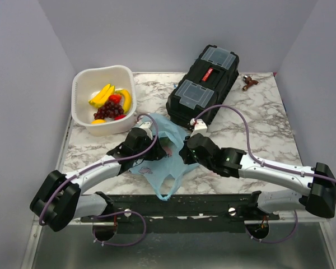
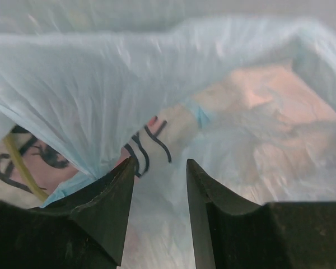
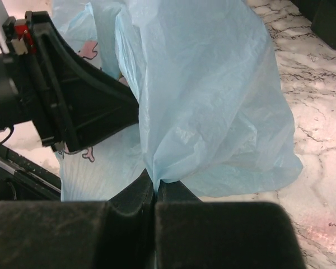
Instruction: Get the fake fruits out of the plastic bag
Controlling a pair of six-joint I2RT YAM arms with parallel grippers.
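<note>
The light blue plastic bag (image 1: 168,179) lies between both grippers. My right gripper is shut on a gathered part of it, holding the bag up. My left gripper (image 1: 157,148) reaches into the bag's opening; in the left wrist view its fingertips (image 2: 117,179) stand a little apart amid the folds, with no fruit clearly between them. A greenish shape shows dimly inside the bag in the top view; what it is I cannot tell.
A white bin (image 1: 87,84) with bananas, grapes and other fruits stands at the back left. A black toolbox (image 1: 210,73) sits behind the bag. Bare marble table (image 1: 257,123) lies to the right.
</note>
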